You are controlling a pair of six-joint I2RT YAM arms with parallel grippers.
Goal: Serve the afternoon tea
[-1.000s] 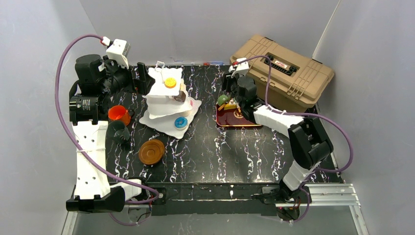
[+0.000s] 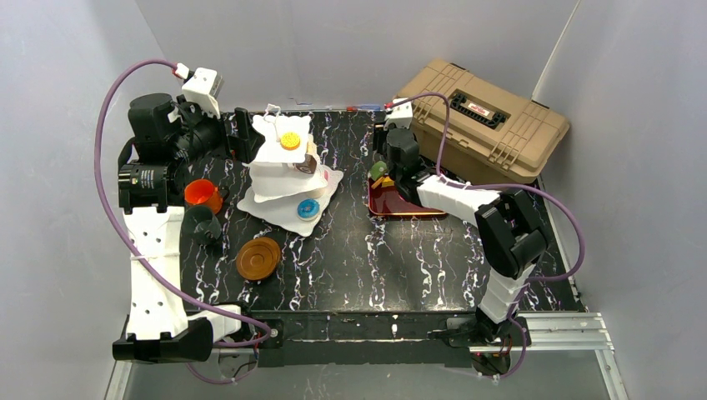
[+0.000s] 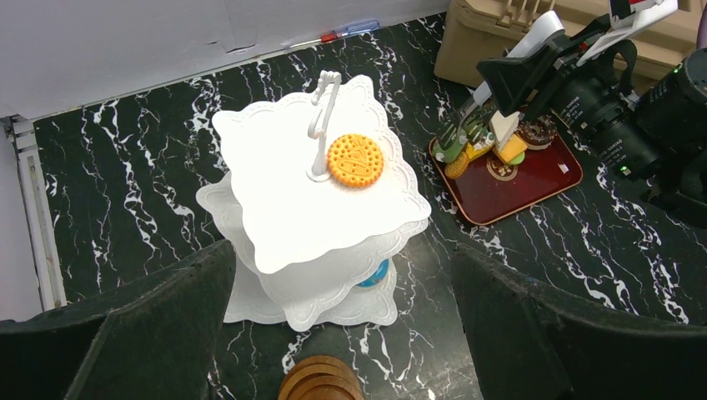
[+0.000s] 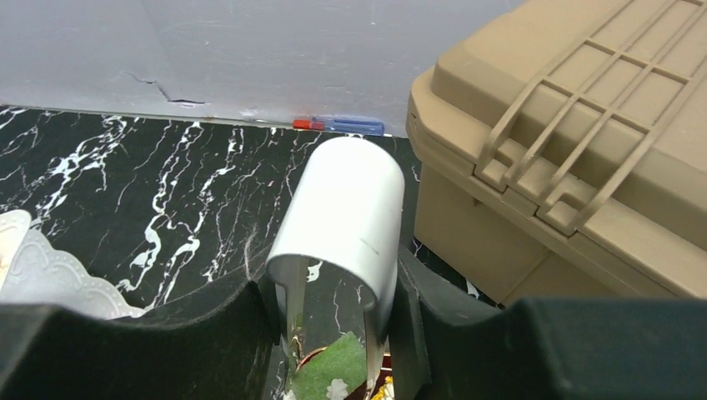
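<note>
A white three-tiered stand (image 3: 317, 217) stands left of centre, with an orange biscuit (image 3: 355, 160) on its top tier. In the top view, a brown treat (image 2: 307, 163) shows on the middle tier and a blue ring-shaped one (image 2: 308, 208) on the lowest. My left gripper (image 2: 248, 137) hovers open and empty at the stand's left. White tongs (image 4: 342, 200) stand between the fingers of my right gripper, which is spread wide with a finger along each side. Their clear ends reach down over the green treat (image 4: 338, 367) at the red tray (image 3: 517, 196).
Several toy foods share the tray. A tan case (image 2: 483, 117) stands close behind the right arm. At left are an orange mug (image 2: 202, 194), a dark cup (image 2: 203, 225) and brown round coasters (image 2: 258, 259). The front middle of the table is clear.
My right gripper has moved left and slightly forward, towards the tray's left side, covering more of the foods. The left arm and the stand have stayed still.
</note>
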